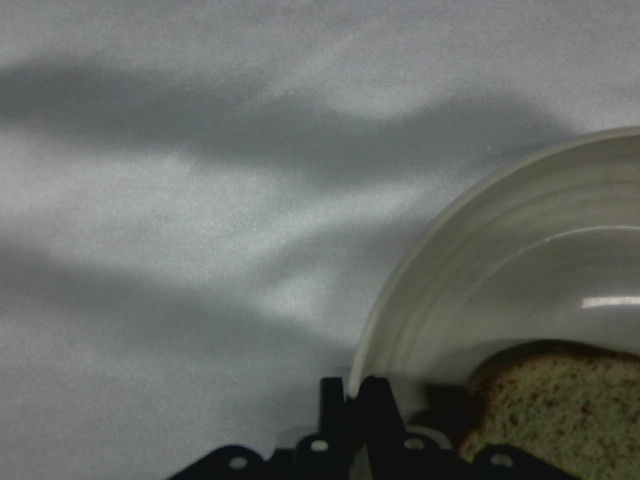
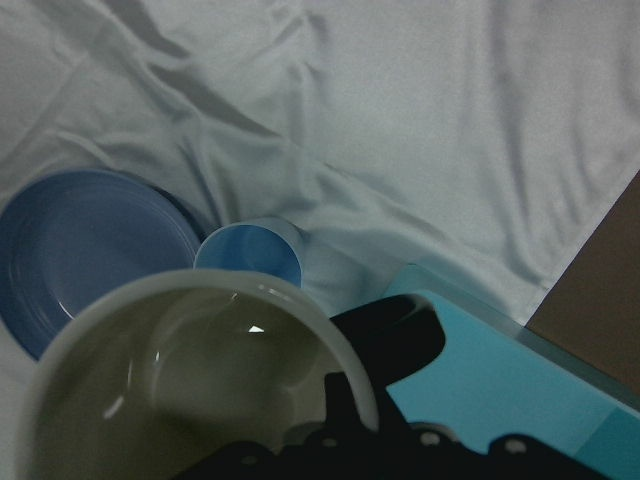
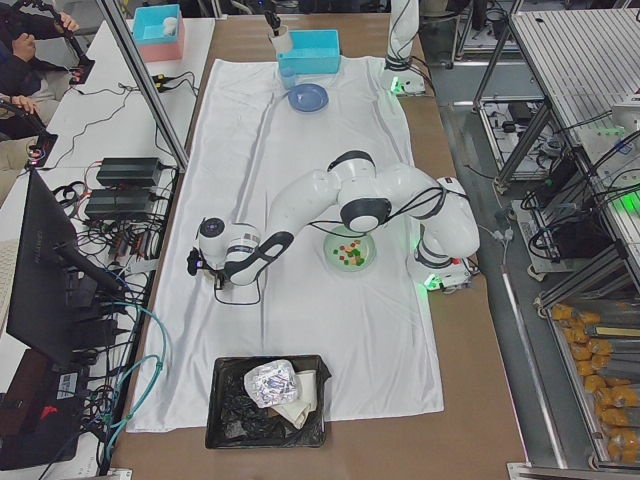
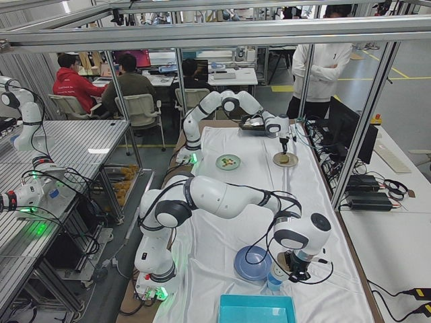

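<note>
A plate point(image 1: 500, 250) with a slice of bread point(image 1: 550, 410) fills the lower right of the left wrist view; my left gripper is at its rim, fingertips close together, whether gripping the rim is unclear. My right gripper has a light cup point(image 2: 200, 380) with a dark handle at its fingers, raised above a blue plate point(image 2: 80, 250), a blue cup point(image 2: 245, 250) and a teal bin point(image 2: 470, 370). In the camera left view this light cup point(image 3: 280, 42) appears at the far end.
A green plate point(image 3: 349, 262) with small colored pieces lies mid-table. A black tray point(image 3: 230, 420) with foil and cloth stands at the near end. The white tablecloth between is mostly clear. A monitor and cables line the left side.
</note>
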